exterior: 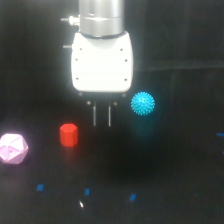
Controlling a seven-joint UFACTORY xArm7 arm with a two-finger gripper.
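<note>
My gripper (102, 124) points downward near the middle of the view, its two thin fingers (95, 116) spread apart with only dark background between them. To its right is a spiky cyan ball (143, 104). A red faceted block (69, 135) is to the lower left of the fingertips, and a pale pink faceted ball (13, 149) lies farther left by the image edge. A visible gap separates my fingers from each of these objects in the image; the height of the fingertips is hard to tell.
Small blue marks (132, 197) dot the dark surface (170, 160) near the front, and another blue mark (220, 134) shows at the right edge. The surface's right half looks mostly clear.
</note>
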